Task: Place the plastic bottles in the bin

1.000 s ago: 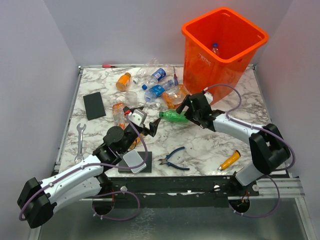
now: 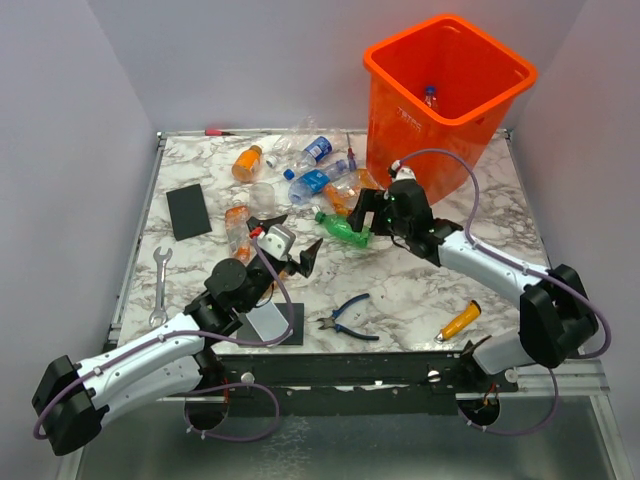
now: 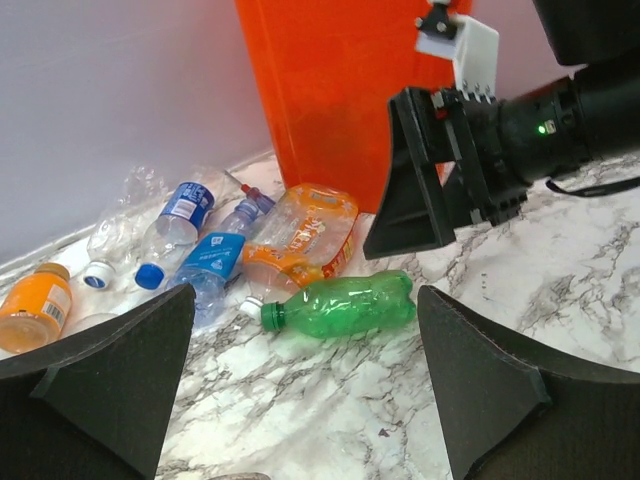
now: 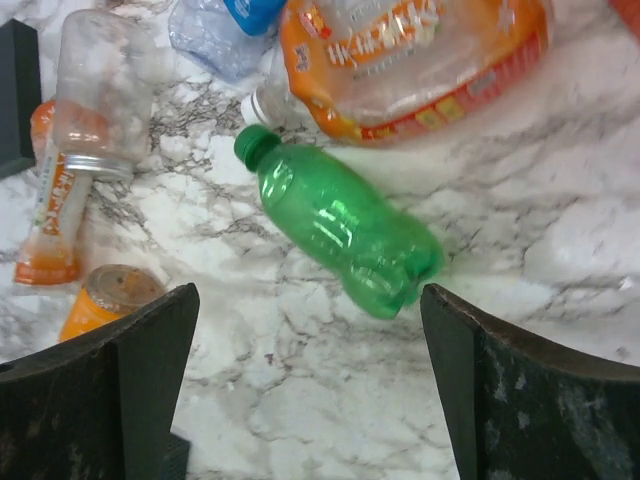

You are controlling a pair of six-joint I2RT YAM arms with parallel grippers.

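Observation:
A green plastic bottle lies on its side on the marble table, below my right gripper, which is open and empty in the right wrist view. My left gripper hangs over the left middle, its fingers apart with nothing between them. Blue-labelled bottles, a crushed orange bottle, an orange bottle and several clear plastic pieces lie toward the back. The orange bin stands at back right with a bottle inside.
Pliers, a yellow tool, a wrench, a dark pad and a screwdriver lie on the table. The front middle around the pliers is fairly clear.
My right gripper has lifted away from the green bottle, which now lies turned slightly. My left gripper has shifted only slightly.

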